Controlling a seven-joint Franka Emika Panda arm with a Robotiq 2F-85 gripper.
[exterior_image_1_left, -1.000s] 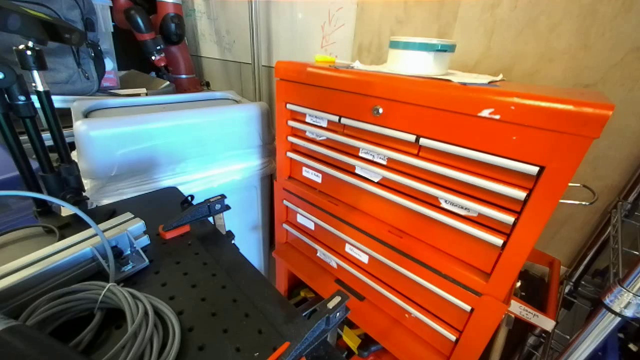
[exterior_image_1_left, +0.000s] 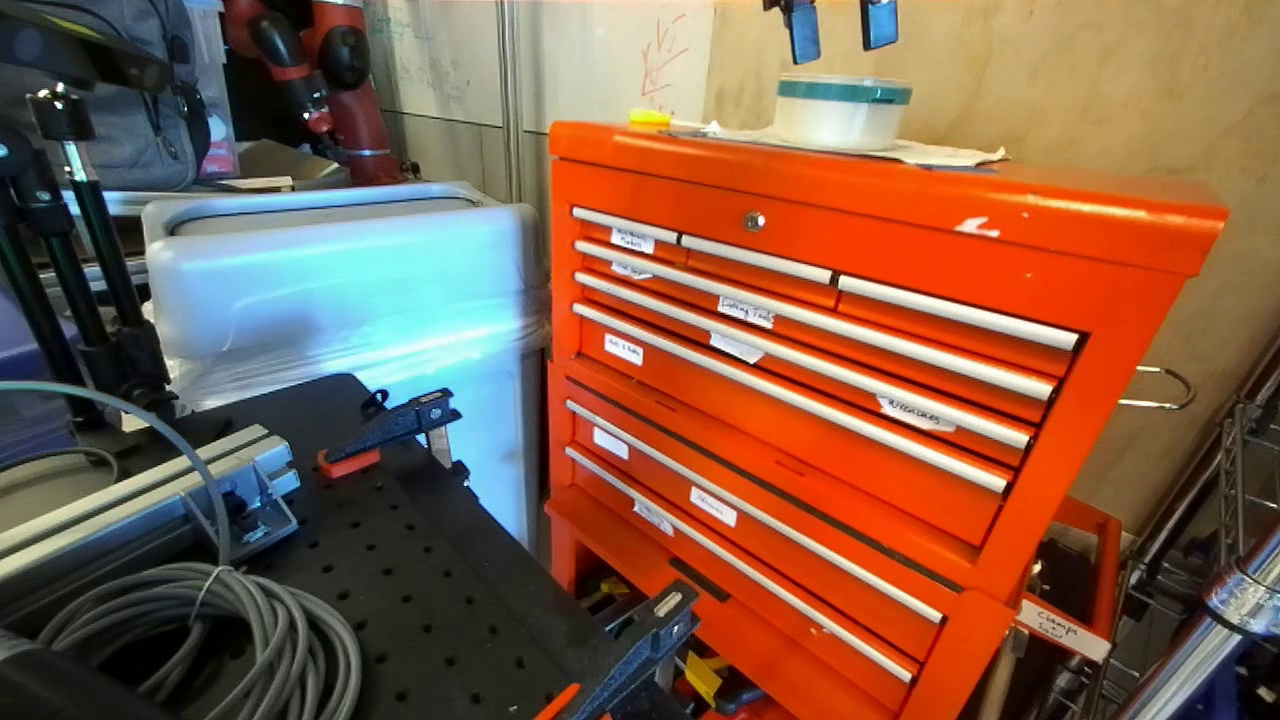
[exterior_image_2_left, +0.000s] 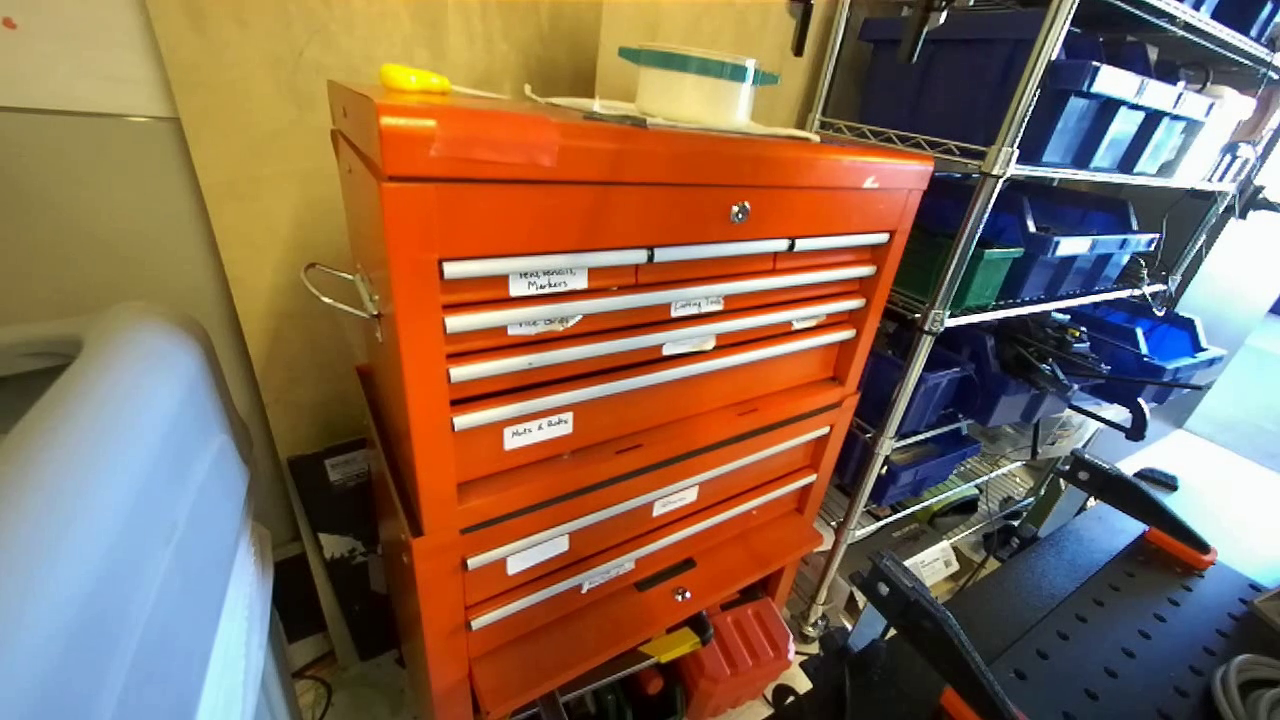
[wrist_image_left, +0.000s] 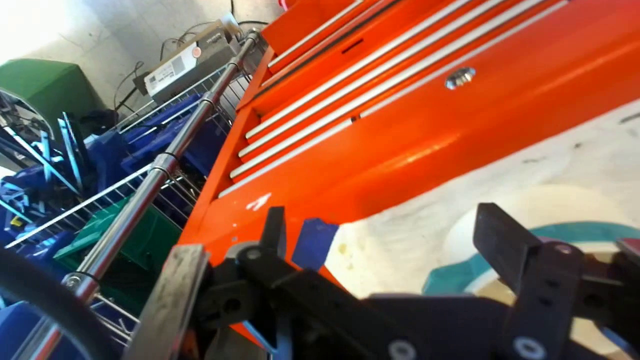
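A white round container (exterior_image_1_left: 840, 122) with a teal band at its rim stands upright on a pale cloth (exterior_image_1_left: 954, 154) on top of the red tool chest (exterior_image_1_left: 1044, 210). Above it, at the top edge of exterior view 1, hang the fingertips of my gripper (exterior_image_1_left: 842, 29), spread apart and clear of the container. The wrist view looks down past the open gripper, with the container's teal rim (wrist_image_left: 459, 275) partly hidden behind the right finger. Nothing shows between the fingers. A yellow-handled tool (exterior_image_2_left: 414, 79) lies at the other end of the chest top.
A wire shelf rack (exterior_image_2_left: 996, 162) with blue bins (exterior_image_2_left: 1080, 246) stands close beside the chest. The chest's drawers are shut. A black perforated table (exterior_image_1_left: 414, 564) with clamps and coiled cable (exterior_image_1_left: 258, 642) is in front. Bare chest top shows around the cloth.
My gripper's fingertips have come into exterior view 1 from above, over the container. The container and cloth look unmoved.
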